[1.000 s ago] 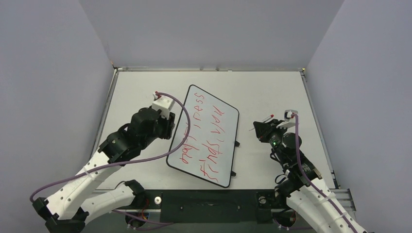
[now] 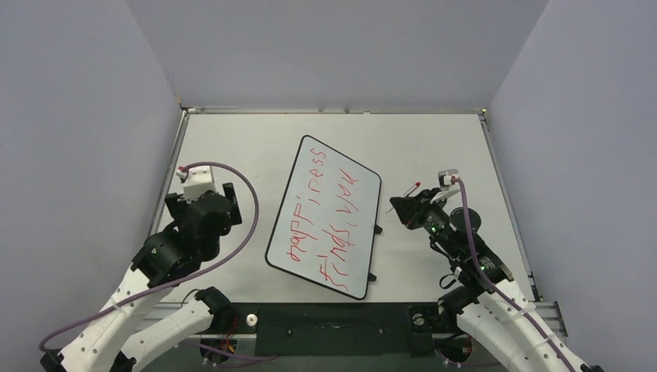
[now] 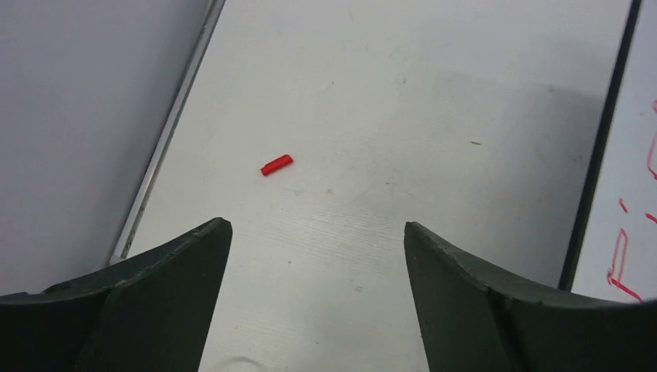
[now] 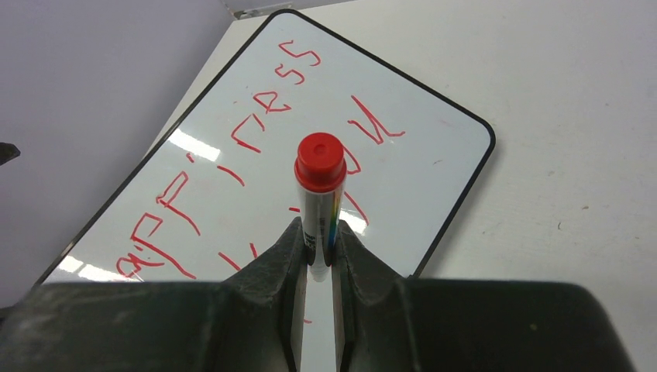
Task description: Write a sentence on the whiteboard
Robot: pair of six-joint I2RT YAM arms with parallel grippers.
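The whiteboard [image 2: 325,225] lies tilted on the table, covered in red handwriting in two lines. My left gripper stands open left of the board, nothing between its fingers, above a small red cap [image 3: 276,165] on the table. My right gripper is shut on a white marker [image 4: 319,208] with a red top, held right of the board in the top view.
Grey walls [image 2: 581,155] bound the table [image 2: 426,139] at the sides and back. Small black clips [image 2: 377,230] sit on the board's right edge. Bare table surrounds the board.
My left gripper has moved left, away from the board, and opened wider. My right gripper has shifted slightly left toward the board with the marker.
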